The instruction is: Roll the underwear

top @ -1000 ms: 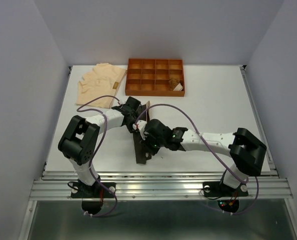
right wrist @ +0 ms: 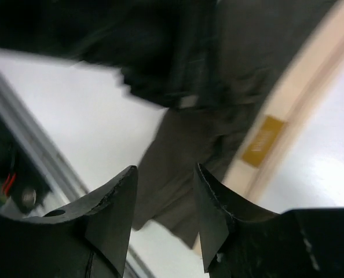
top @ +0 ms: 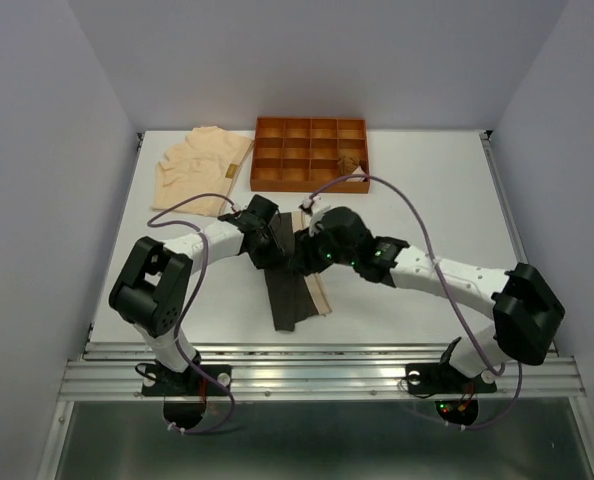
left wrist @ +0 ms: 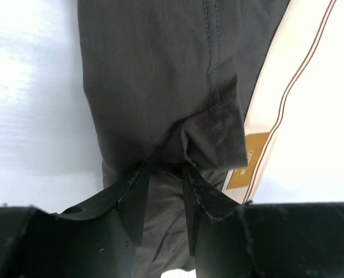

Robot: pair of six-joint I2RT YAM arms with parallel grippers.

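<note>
The dark grey underwear point(top: 283, 298) lies lengthwise on the table, its beige waistband point(top: 319, 291) along the right side. My left gripper is at a crumpled fold of the underwear point(left wrist: 154, 75); its fingertips are apart, with dark cloth showing in the gap. Whether they pinch any of it is unclear. Over the middle of the garment, close to the left one, hovers my right gripper, open and empty. Blurred in the right wrist view, the left gripper's dark body hides part of the cloth. A tan label marks the waistband point(right wrist: 291, 104).
Several beige garments point(top: 197, 165) are stacked at the back left. A brown compartment box point(top: 278, 185) stands at the back, with small items in its right compartments point(top: 349, 163). The table's right side point(top: 432, 200) is bare.
My right gripper has gone from the garment's near end back toward the left gripper, uncovering the near part of the underwear and its waistband. The left arm has barely moved.
</note>
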